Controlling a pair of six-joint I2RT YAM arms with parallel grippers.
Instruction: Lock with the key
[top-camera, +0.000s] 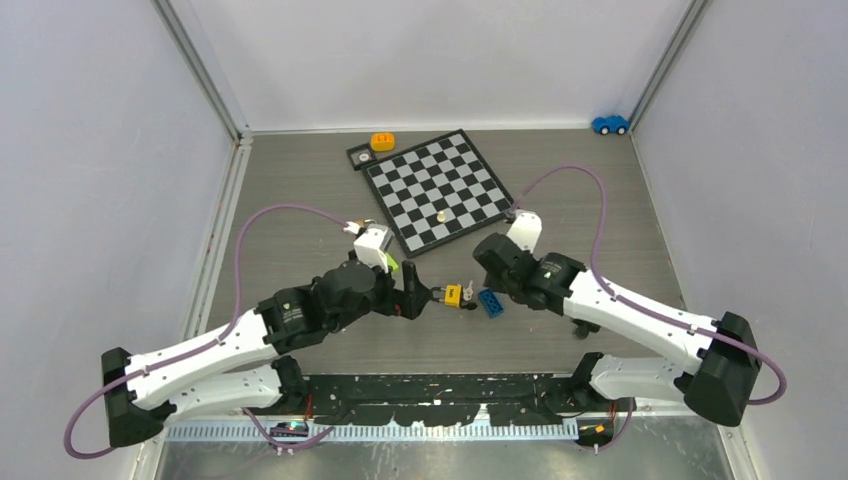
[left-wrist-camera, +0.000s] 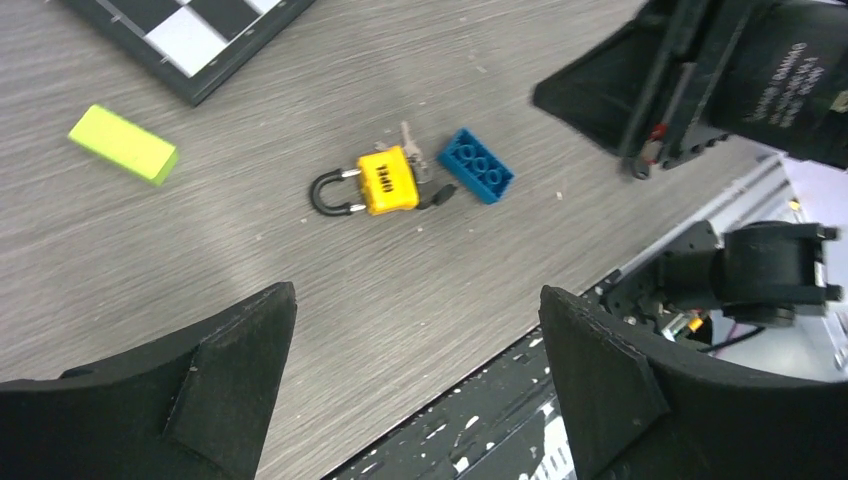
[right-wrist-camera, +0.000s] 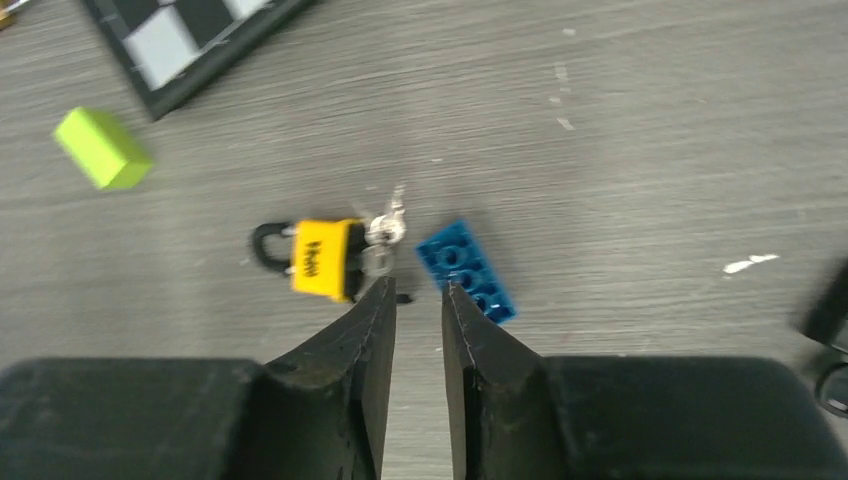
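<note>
A yellow padlock (top-camera: 453, 296) (left-wrist-camera: 388, 182) (right-wrist-camera: 319, 255) with a dark U shackle lies flat on the table, small silver keys (right-wrist-camera: 385, 226) beside its body, next to a blue brick (top-camera: 490, 302) (right-wrist-camera: 465, 270). My left gripper hangs over the table to the left of the padlock, open with nothing between its fingers. My right gripper points down above the area just in front of padlock and brick, fingertips a little apart, nothing seen between them.
A chessboard (top-camera: 440, 185) lies behind, a lime block (left-wrist-camera: 122, 140) to the left, a blue toy car (top-camera: 610, 124) at the back right corner. The right of the table is mostly clear.
</note>
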